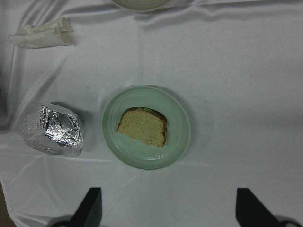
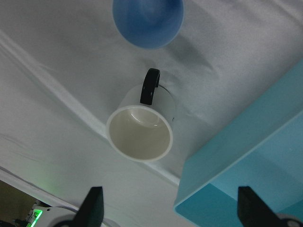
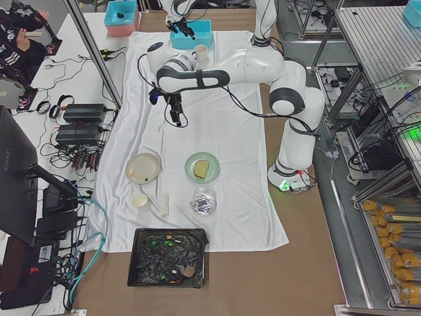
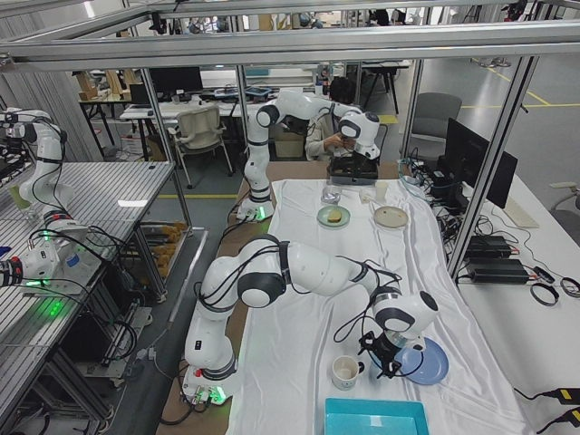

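Note:
My right gripper (image 4: 385, 358) stands open above the white mug (image 2: 139, 132), which has a black handle; a blue cup (image 2: 147, 21) stands beyond it in the right wrist view. My left gripper (image 3: 170, 105) hangs open above the cloth. In the left wrist view a bread slice (image 1: 142, 127) lies on a green plate (image 1: 147, 158), with a crumpled foil item (image 1: 52, 130) and a pale wrapped roll (image 1: 42, 35) to the left.
A turquoise bin (image 2: 251, 142) stands close to the mug, and a blue plate (image 4: 426, 367) lies nearby. A beige plate (image 3: 143, 168) and black tray (image 3: 166, 257) are at the other end. The cloth's middle is fairly clear.

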